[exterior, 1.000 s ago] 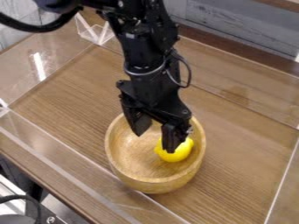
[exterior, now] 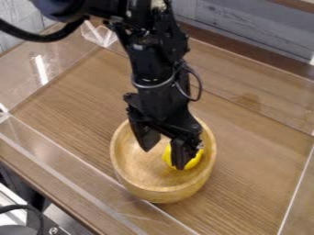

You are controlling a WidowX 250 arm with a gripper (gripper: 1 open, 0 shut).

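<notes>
My black gripper (exterior: 166, 139) hangs over a round pale wooden bowl (exterior: 141, 174), its fingers spread open and reaching down into it. A yellow object (exterior: 185, 158) lies in the right part of the bowl, partly hidden behind the right finger, which is right at it. Whether they touch I cannot tell.
The wooden table (exterior: 252, 156) is clear to the left and right of the bowl. A clear plastic object (exterior: 98, 32) stands at the back left near the wall. Black cables run at the lower left.
My gripper has shifted slightly and sits lower over the yellow object, covering more of it. The bowl looks unmoved.
</notes>
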